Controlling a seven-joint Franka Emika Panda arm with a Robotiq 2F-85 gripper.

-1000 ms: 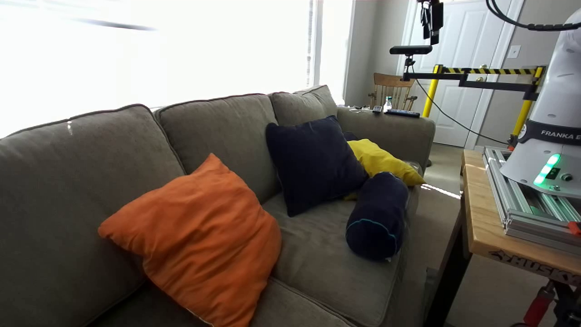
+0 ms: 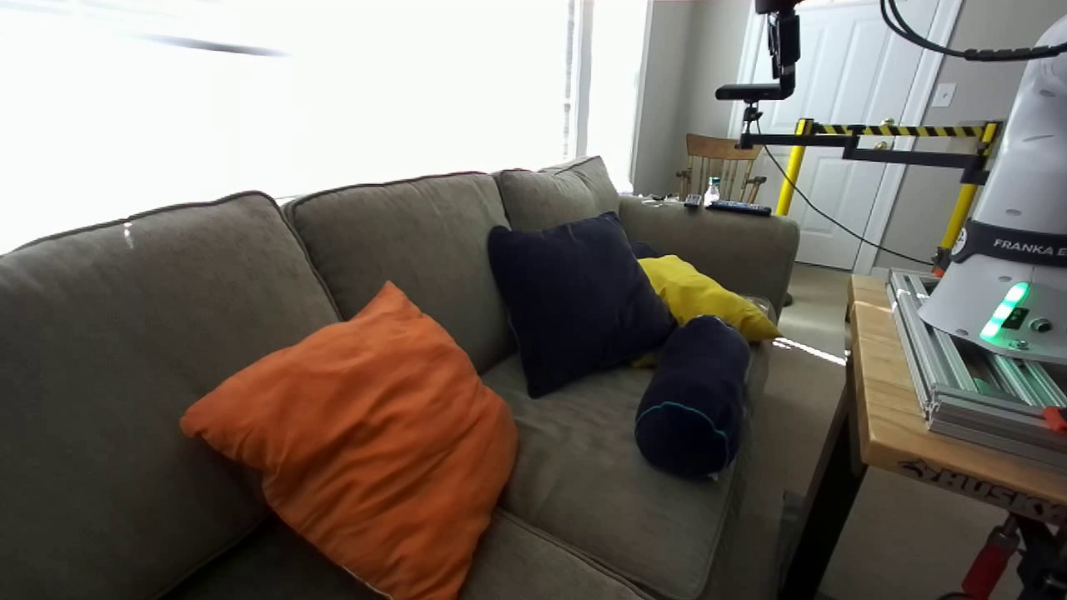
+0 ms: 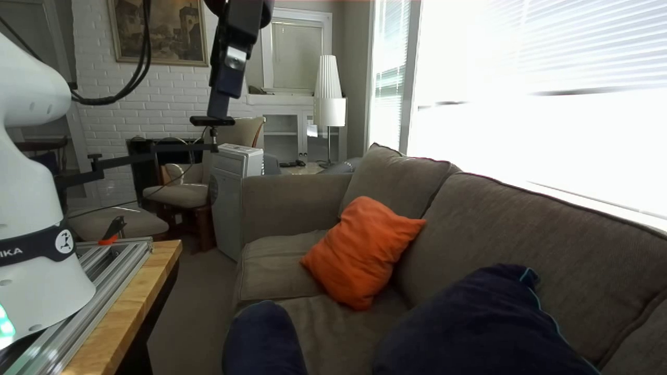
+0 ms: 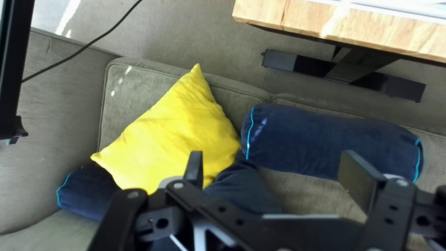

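High above the couch, my gripper stands open, its two fingers far apart and nothing between them. Below it in the wrist view lie a yellow pillow (image 4: pixel 171 134), a navy bolster (image 4: pixel 322 140) with teal piping, and part of a navy square pillow (image 4: pixel 246 188), partly hidden by my gripper. Exterior view 1 shows the navy square pillow (image 2: pixel 585 295) leaning on the couch back and an orange pillow (image 2: pixel 375 440) nearer the camera. The same orange pillow (image 3: pixel 366 250) rests against the backrest in exterior view 2. None of the pillows touches my gripper.
A wooden bench (image 2: pixel 900 400) carries the arm's base beside the couch, with a floor gap between. A camera on a stand (image 2: pixel 752 92) is near the gripper in exterior view 1. Its cable (image 4: pixel 90 44) crosses the wrist view. Another navy cushion (image 4: pixel 85 192) sits by the armrest.
In exterior view 1 my gripper has shifted slightly left and a little down. The pillows lie as before.
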